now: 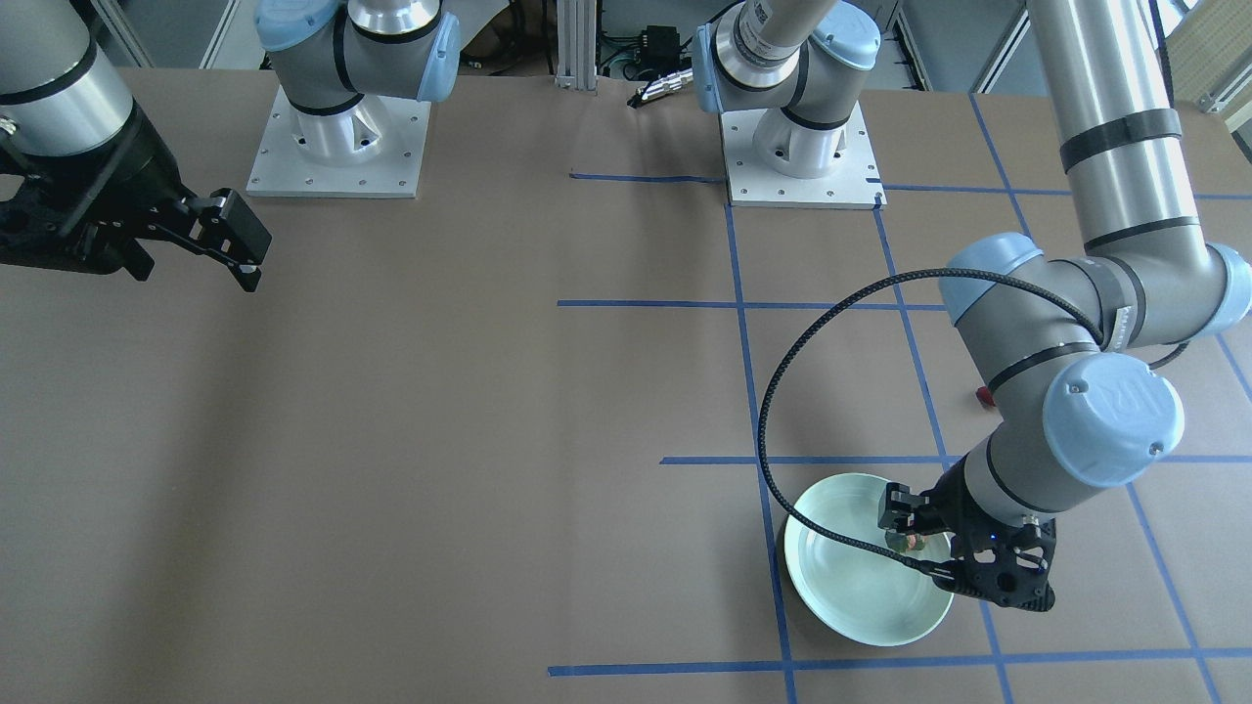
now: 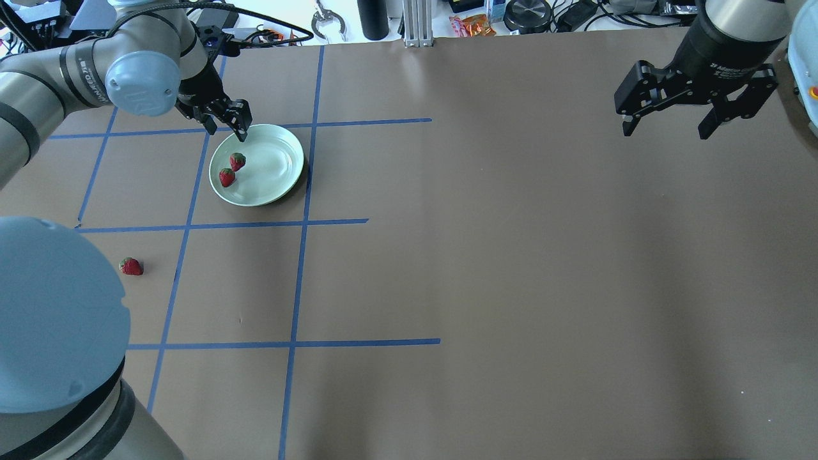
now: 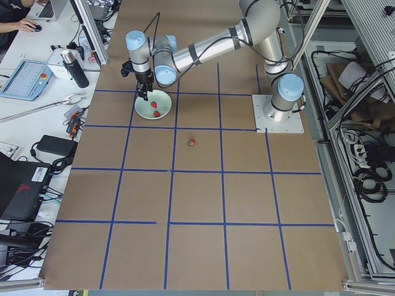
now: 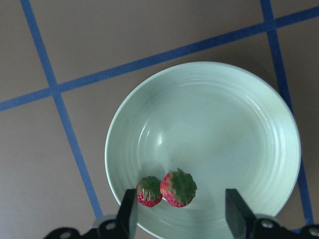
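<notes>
My gripper hovers over a pale green plate (image 4: pixel 209 119), its two black fingers apart at the bottom of the wrist view with nothing held between their tips. Two strawberries lie side by side on the plate near those fingers: one (image 4: pixel 178 190) and, left of it, another (image 4: pixel 148 198). In the top view both sit in the left part of the plate (image 2: pixel 272 172). A third strawberry (image 2: pixel 131 267) lies on the taped grid, away from the plate.
Another arm's black gripper (image 2: pixel 682 107) hangs at the table's far side. More arm bases (image 1: pixel 335 170) stand along the edge. The middle of the table (image 2: pixel 498 253) is clear.
</notes>
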